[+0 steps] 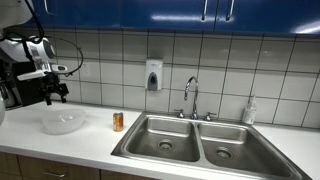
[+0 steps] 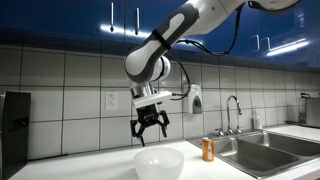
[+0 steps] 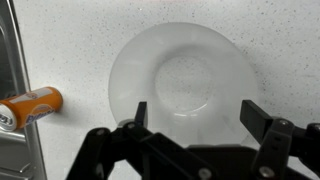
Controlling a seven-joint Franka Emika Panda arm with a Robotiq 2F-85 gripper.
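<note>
A translucent white bowl rests on the white countertop at the left, well clear of the sink. My gripper hangs above the bowl with its fingers apart. Seen from the wrist, the two dark fingers overlap the near half of the bowl, and nothing sits between them. The bowl looks empty. An orange can stands upright between the bowl and the sink; the wrist view has this can at its left edge.
A double steel sink with a tall faucet takes up the counter's middle. Behind the sink stands a clear bottle. A soap dispenser is fixed to the tiled wall. Bare counter lies between bowl and can.
</note>
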